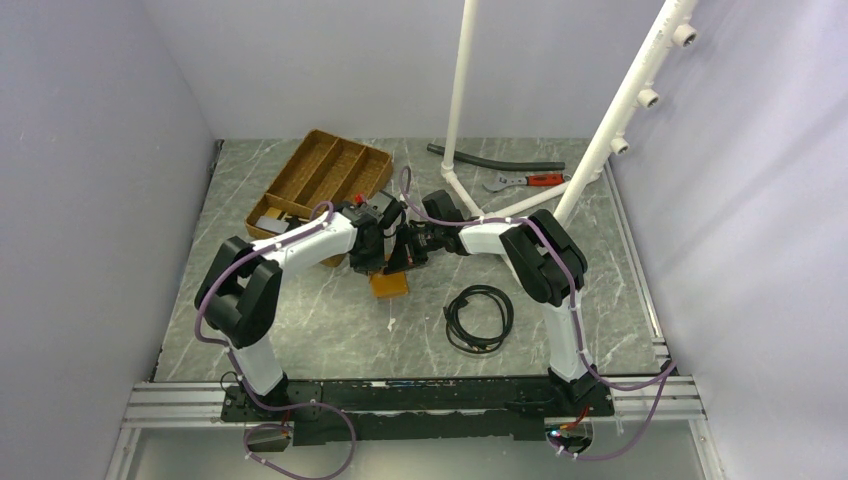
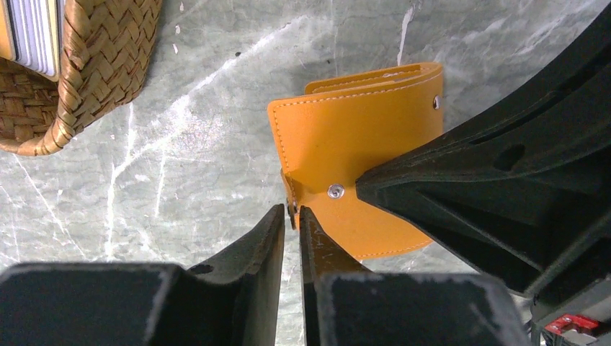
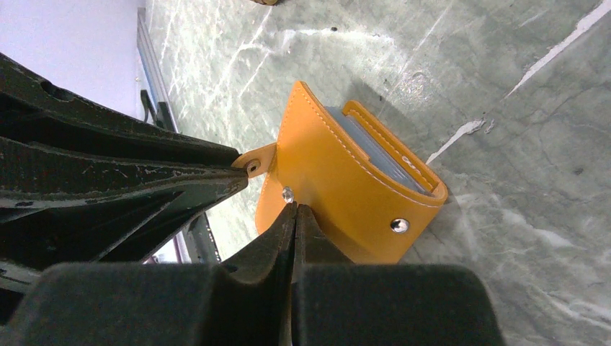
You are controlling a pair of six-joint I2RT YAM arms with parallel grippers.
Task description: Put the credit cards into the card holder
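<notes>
The orange card holder (image 2: 367,144) stands folded on the table, with clear sleeves (image 3: 375,144) between its covers. Its small strap (image 3: 261,160) juts out at one side. My left gripper is slightly open, the strap's end lying in the narrow gap between its fingertips. Against the front cover, close to the metal stud (image 2: 336,191), rests the tip of my right gripper; it is shut and nothing shows between its fingers. Several cards (image 2: 36,32) lie in the woven basket (image 2: 108,58), in the left wrist view's upper left corner.
The brown divided basket (image 1: 325,165) stands at the back left. A coiled black cable (image 1: 478,320) lies right of the holder. Farther back are a red-handled wrench (image 1: 545,180), a dark hose (image 1: 510,164) and a white pipe frame (image 1: 610,120). Bare table is in front of the holder.
</notes>
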